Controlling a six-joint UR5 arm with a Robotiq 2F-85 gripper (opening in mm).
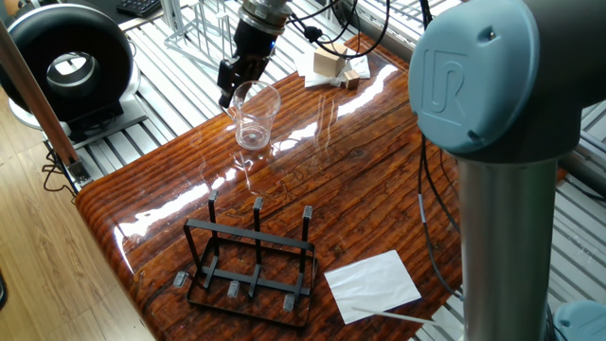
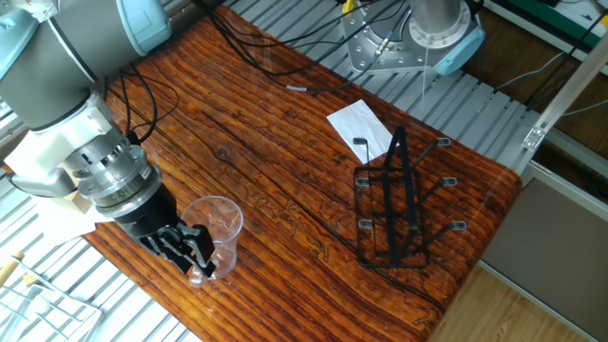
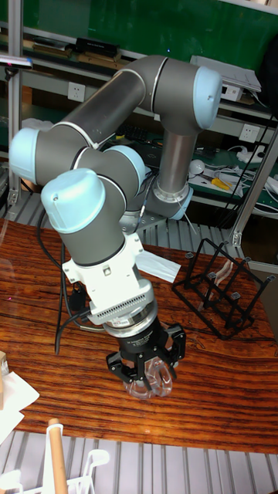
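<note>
A clear cup with a handle (image 1: 254, 125) is near the table's far edge in exterior view 1, its rim facing up. My gripper (image 1: 227, 95) is at the cup's handle side. In exterior view 2 the black fingers (image 2: 201, 249) overlap the side of the transparent cup (image 2: 223, 214). From the front, in exterior view 3, my gripper (image 3: 150, 370) points down with the cup (image 3: 148, 385) below and between its fingers. Whether the fingers press on the handle, and whether the cup's base touches the table, I cannot tell.
A black wire rack (image 1: 251, 270) with several upright prongs stands on the wooden table (image 1: 350, 189). White paper (image 1: 374, 284) lies beside it. Small cardboard boxes (image 1: 329, 62) sit at the far corner. The tabletop between cup and rack is clear.
</note>
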